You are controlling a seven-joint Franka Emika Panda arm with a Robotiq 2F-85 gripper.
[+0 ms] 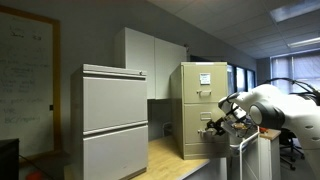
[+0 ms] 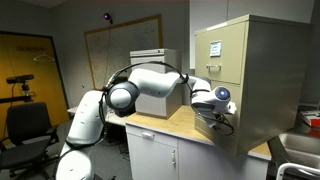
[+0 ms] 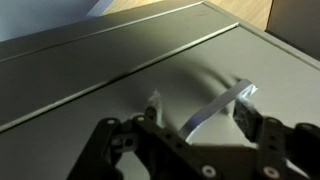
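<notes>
A tan filing cabinet (image 1: 190, 105) with several stacked drawers stands on the wooden counter. My gripper (image 1: 214, 128) is at the front of a lower drawer in exterior view 1. Close up in the wrist view, a pale metal drawer handle (image 3: 215, 106) runs diagonally between the two dark fingers of my gripper. The fingertips stand apart, one on each side of the handle, so the gripper is open. Whether either finger touches the handle I cannot tell. The drawer fronts look flush, and exterior view 2 largely hides the fingers behind the arm.
A grey two-drawer cabinet (image 1: 108, 122) stands to the left on the same counter (image 1: 172, 164). Bare wood lies between the cabinets. A sink (image 2: 300, 148) is at the right edge of exterior view 2. White wall cupboards (image 1: 150, 60) hang behind.
</notes>
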